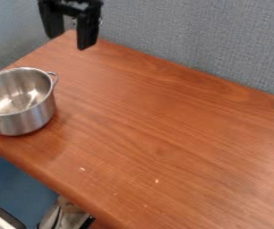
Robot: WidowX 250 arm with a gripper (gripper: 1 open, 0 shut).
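The black gripper (70, 30) hangs at the top left over the far corner of the wooden table, partly cut off by the frame's top edge. Its two fingers hang apart with a gap between them, so it is open. A steel pot (20, 112) with side handles stands at the table's left edge, below and left of the gripper, apart from it.
The wooden table (164, 134) is bare over its middle and right. Grey padded walls (200, 36) stand behind and to the left. Blue floor and some pale objects show below the table's lower left edge.
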